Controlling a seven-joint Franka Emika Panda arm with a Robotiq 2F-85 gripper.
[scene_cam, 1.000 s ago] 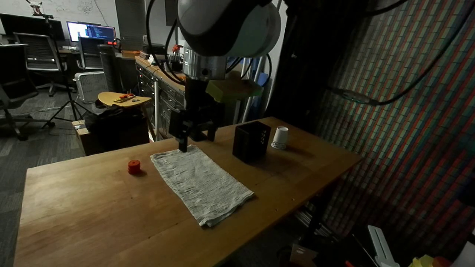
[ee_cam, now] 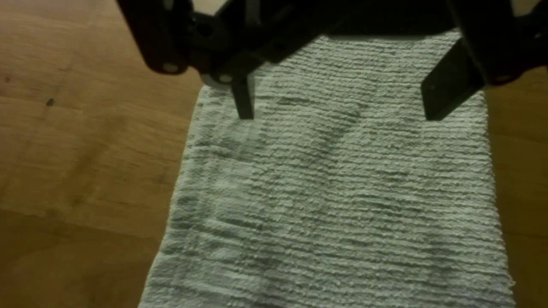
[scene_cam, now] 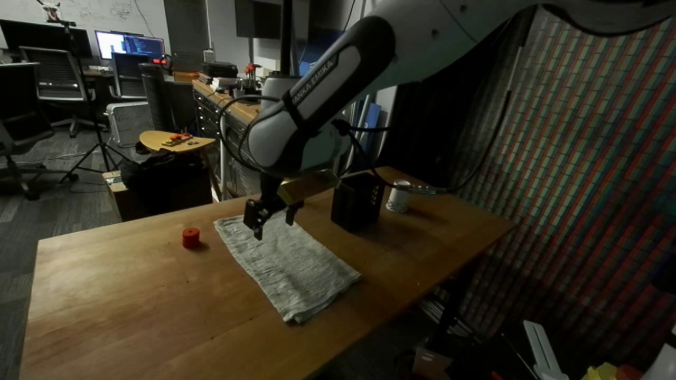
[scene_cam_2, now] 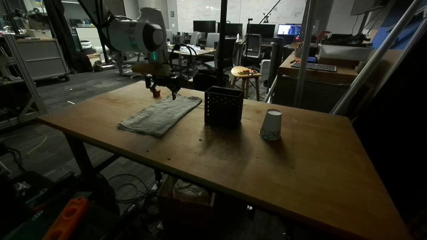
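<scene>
A grey-white towel lies flat and folded on the wooden table. In the wrist view its ribbed surface fills the middle, with bare wood on both sides. My gripper is open over the towel, fingers wide apart and nothing between them. Exterior view 1 has the gripper above the far end of the towel, and exterior view 2 also puts the gripper at that end. Whether the fingertips touch the cloth, I cannot tell.
A stack of red discs stands left of the towel. On its other side are a black perforated basket and, farther along, an upside-down paper cup. Bare table stretches across the front left.
My gripper has come down and tilted, its fingers now lower over the far end of the towel. The arm above it has lowered too. Towel, discs, basket and cup look unmoved.
</scene>
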